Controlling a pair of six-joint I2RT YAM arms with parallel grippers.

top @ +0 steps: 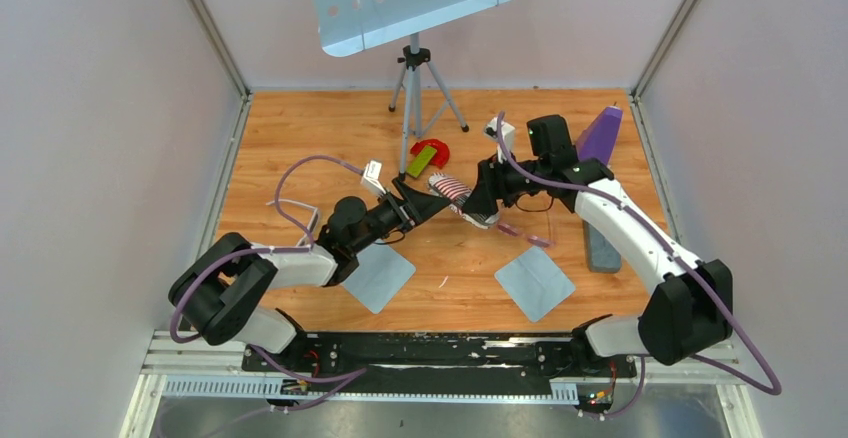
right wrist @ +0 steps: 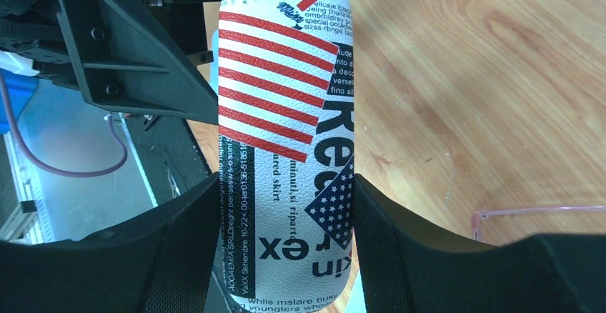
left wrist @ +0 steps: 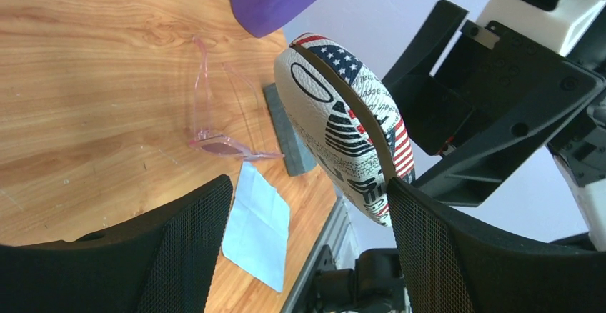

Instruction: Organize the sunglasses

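A printed glasses case [top: 458, 194] with stars and stripes hangs above the middle of the table. My right gripper is shut on it, one finger on each side. In the left wrist view the case [left wrist: 332, 113] shows a brown seam along its edge. My left gripper stands open close to the case's end; its right fingertip overlaps the case edge there, and I cannot tell if they touch. Pink sunglasses [left wrist: 221, 143] lie unfolded on the table beyond, also seen in the top view as pink glasses [top: 530, 237], partly covered by the case.
Two light blue cloths lie in front, a left cloth [top: 379, 277] and a right cloth [top: 535, 284]. A grey case [top: 601, 250] and purple case [top: 599, 136] are at the right. A green case [top: 421, 162] and red item [top: 436, 150] sit near the tripod [top: 415, 88].
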